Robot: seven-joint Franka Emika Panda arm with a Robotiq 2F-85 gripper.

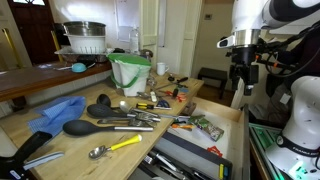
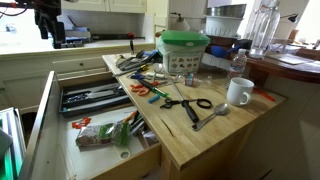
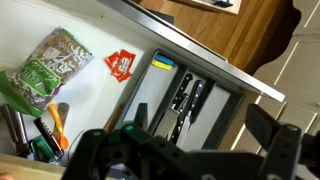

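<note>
Over the open drawer (image 2: 143, 160) hangs my gripper, open, with nothing between its fingers. In the wrist view, a grey tray (image 3: 157, 88) holding black-handled knives (image 3: 186, 112) lies below the fingers. A clear bag of dry food (image 3: 52, 68) and a red packet (image 3: 120, 65) rest on the drawer floor to the left. Exterior view 1 shows the gripper (image 1: 242, 78) high above the drawer's right side, clear of everything in it.
Utensils crowd the wooden counter: black ladles (image 1: 80, 127), a yellow-handled spoon (image 1: 98, 152), scissors (image 2: 204, 102). A green-lidded white tub (image 2: 183, 50) and a white mug (image 2: 239, 92) stand there. A blue cloth (image 1: 58, 113) lies at the counter's left.
</note>
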